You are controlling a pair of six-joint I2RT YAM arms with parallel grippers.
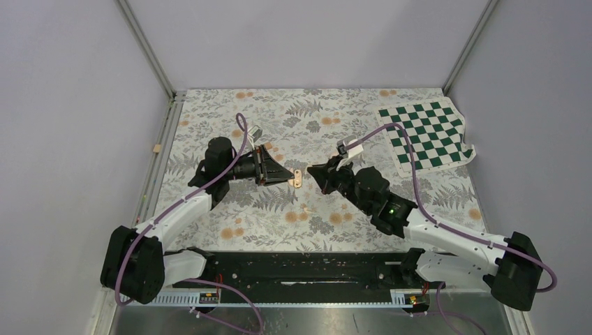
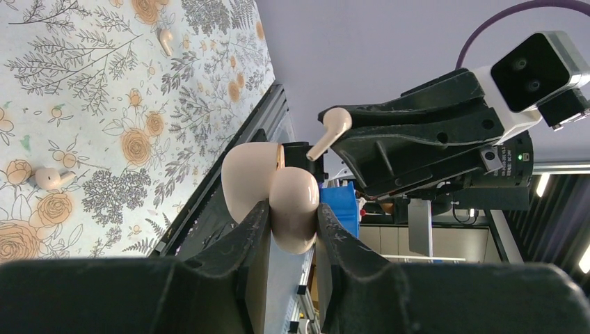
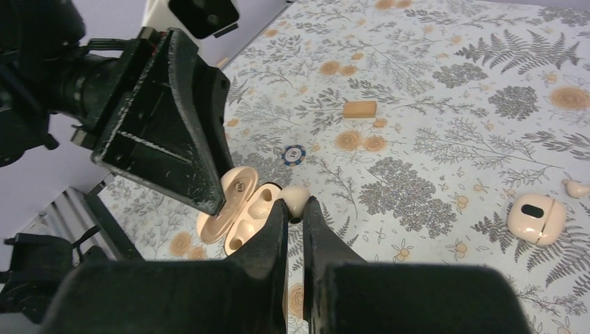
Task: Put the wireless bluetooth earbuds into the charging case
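Note:
My left gripper is shut on the cream charging case (image 3: pixel 254 221), held up with its lid (image 3: pixel 229 202) hinged open. In the right wrist view the case's earbud wells face up and look empty. My right gripper is shut on a cream earbud (image 3: pixel 296 197). From the left wrist the held earbud (image 2: pixel 334 127) shows with its stem sticking out past the fingertips. A small gap separates it from the case (image 1: pixel 298 179) in the top view. Other small cream earbuds, one upper (image 2: pixel 165 42) and one lower (image 2: pixel 50 178), lie on the tabletop.
In the right wrist view a second, rounded cream case (image 3: pixel 537 218) rests on the patterned cloth near an earbud (image 3: pixel 576 188). A poker chip (image 3: pixel 293 154) and a wooden block (image 3: pixel 360 109) lie beyond. A green checkered board (image 1: pixel 427 132) occupies the back right.

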